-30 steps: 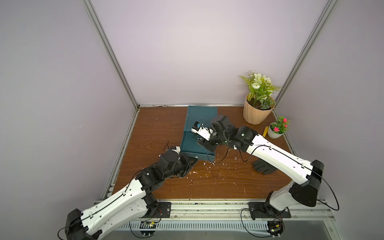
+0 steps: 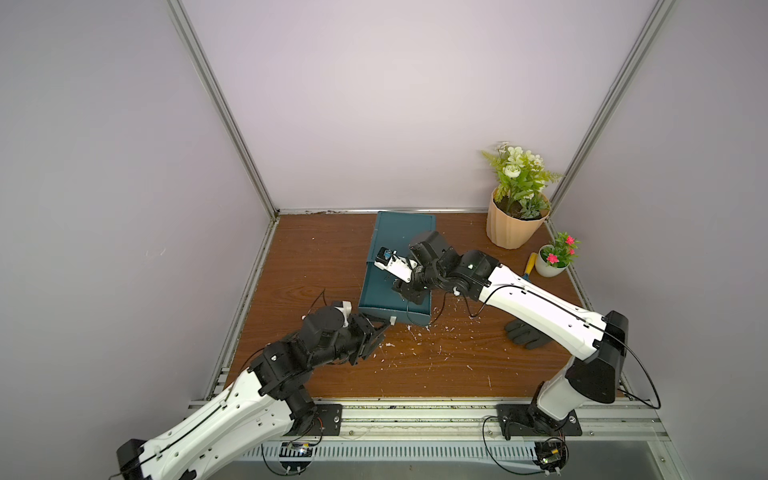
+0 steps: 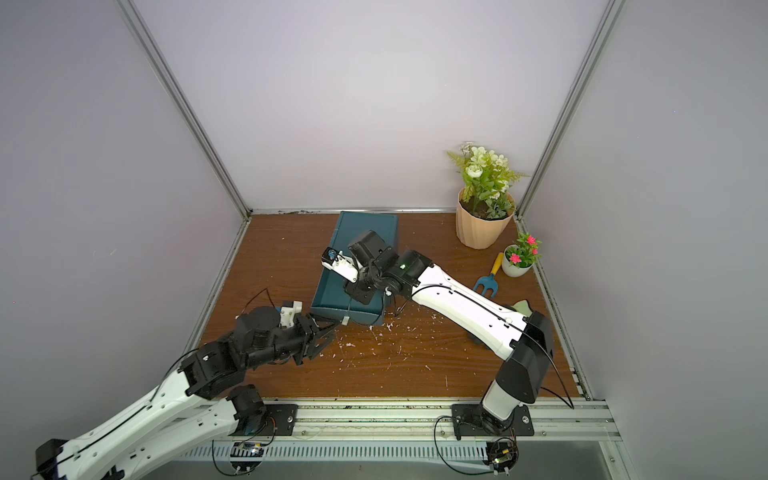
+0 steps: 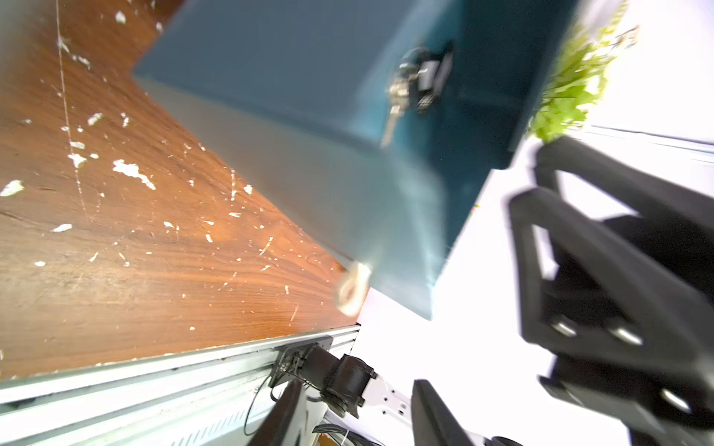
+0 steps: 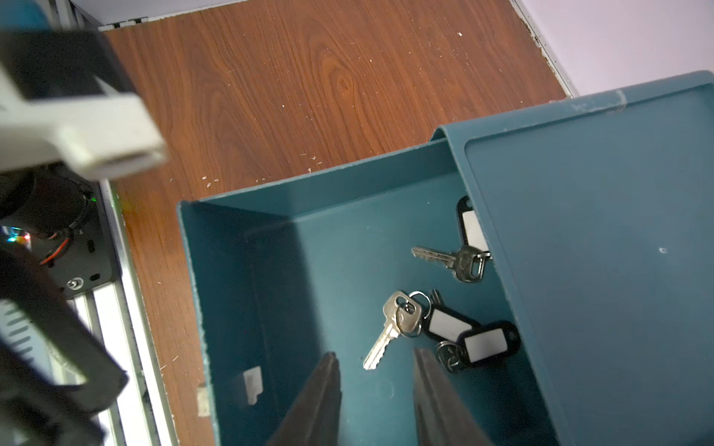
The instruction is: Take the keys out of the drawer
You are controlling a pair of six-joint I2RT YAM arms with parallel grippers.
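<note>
The blue drawer point(image 5: 312, 245) stands pulled out of its case point(image 5: 602, 245). On its floor, in the right wrist view, lie a silver key point(image 5: 381, 345) with a ring, a darker key point(image 5: 465, 261) and several black tags with white labels point(image 5: 487, 344). Part of the dark key's tag is under the case edge. Over the drawer hangs my right gripper, open and empty, its fingers point(image 5: 323, 394) pointing toward the silver key. My left gripper stands open outside the drawer's front wall, near the pale pull tab point(image 4: 353, 288), with nothing between its fingers.
White flakes point(image 2: 416, 336) litter the wooden table before the drawer. To the right are a dark glove point(image 2: 526, 333), a blue fork point(image 3: 485, 285) with a yellow handle, a small flower pot point(image 3: 516, 265) and a large planter point(image 2: 512, 230). The table's left side is clear.
My left gripper has drawn slightly left and down from the drawer front. The right arm has shifted a little left over the drawer, and the drawer looks almost unmoved.
</note>
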